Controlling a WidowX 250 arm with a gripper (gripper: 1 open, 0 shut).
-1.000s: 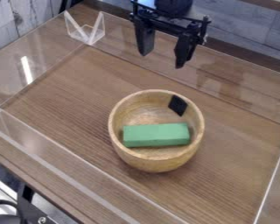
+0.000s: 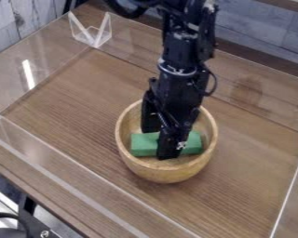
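Observation:
A round tan wooden bowl [image 2: 139, 163] sits on the wooden table. In it lies a green block [image 2: 144, 144]. My black gripper [image 2: 163, 139] reaches down into the bowl over the block, its fingers open and partly covering it. Whether the fingers touch the block is hard to tell.
The wooden table [image 2: 64, 130] has clear room left and right of the bowl. Clear plastic brackets [image 2: 89, 28] stand at the back left and at the left edge. A cable lies beyond the lower left edge.
My gripper has come down from the back of the table into the bowl, over the green block. The bowl and block look unmoved.

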